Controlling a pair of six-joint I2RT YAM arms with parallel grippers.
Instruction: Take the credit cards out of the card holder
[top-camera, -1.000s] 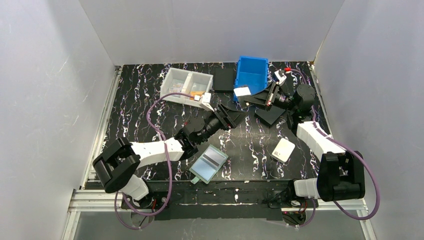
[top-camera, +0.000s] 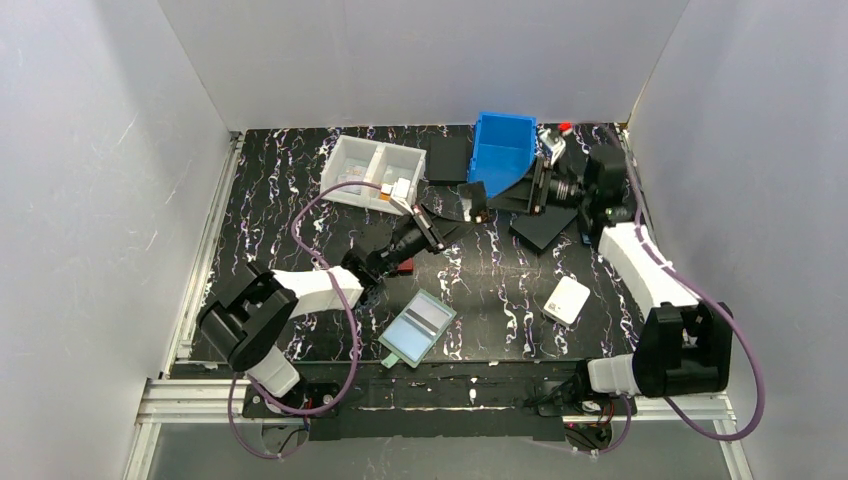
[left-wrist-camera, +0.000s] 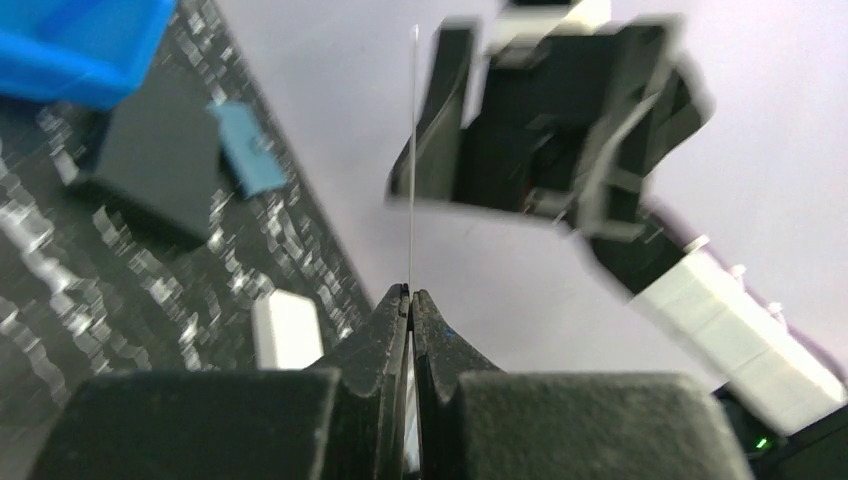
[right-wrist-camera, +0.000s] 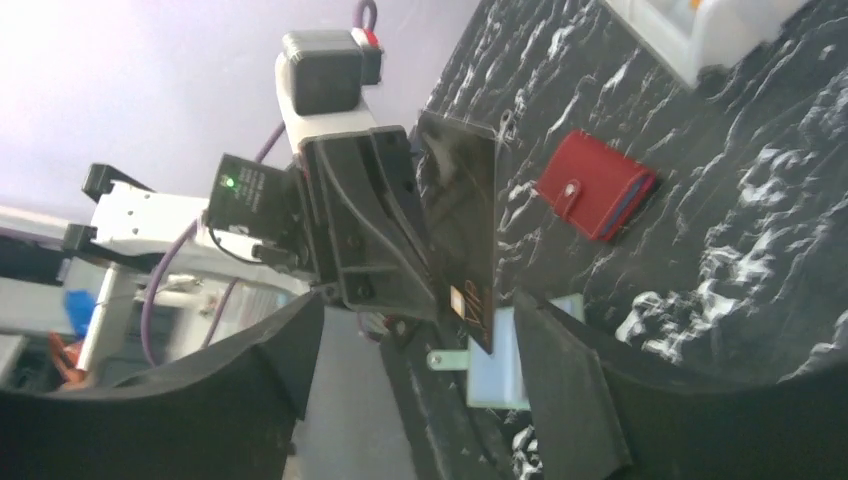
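A dark credit card (top-camera: 474, 203) stands upright between the arms, seen edge-on in the left wrist view (left-wrist-camera: 412, 150) and face-on in the right wrist view (right-wrist-camera: 463, 200). My left gripper is shut on its edge. My right gripper is open, its fingers apart and clear of the card. The red card holder (right-wrist-camera: 595, 185) lies on the table below, partly hidden under the left arm in the top view.
A white divided bin (top-camera: 350, 150) and a blue bin (top-camera: 505, 125) stand at the back. Black boxes (top-camera: 540, 232), a white box (top-camera: 566, 300) and an open pale green card holder (top-camera: 418, 328) lie around.
My left gripper has moved a little back and has shut on the card. My right gripper has let go of it and moved, blurred, slightly up and to the right.
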